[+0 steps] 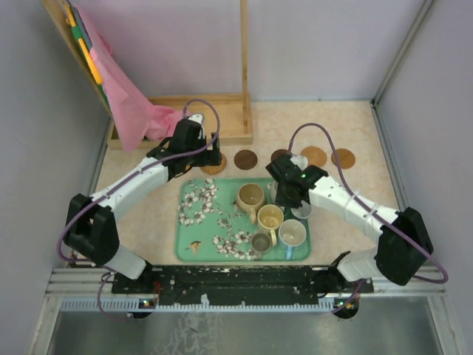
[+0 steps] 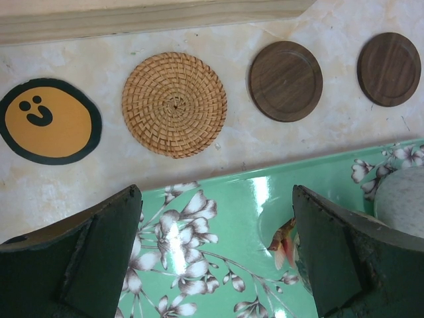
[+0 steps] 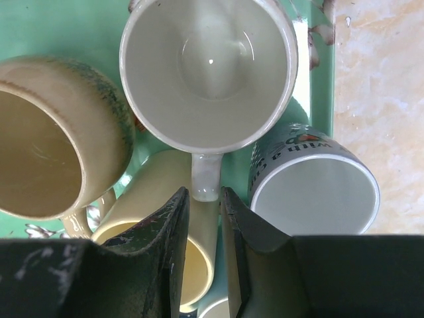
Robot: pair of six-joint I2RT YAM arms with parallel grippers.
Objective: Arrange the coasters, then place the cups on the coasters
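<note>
My right gripper is part open over the handle (image 3: 206,173) of a white cup (image 3: 209,66), its fingertips on either side below the handle's end; whether they touch it I cannot tell. Around it on the green tray (image 1: 199,251) are a brown mug (image 3: 106,132), a cream mug (image 3: 199,252) and a grey-rimmed cup (image 3: 311,192). My left gripper hangs open and empty over the tray's back edge, facing a row of coasters: woven (image 2: 174,105), dark wood (image 2: 285,81) and an orange smiley one (image 2: 50,121).
A wooden frame (image 1: 244,66) with pink cloth (image 1: 133,103) stands at the back left. The coasters lie on the strip behind the tray. Bare table is at the right of the tray.
</note>
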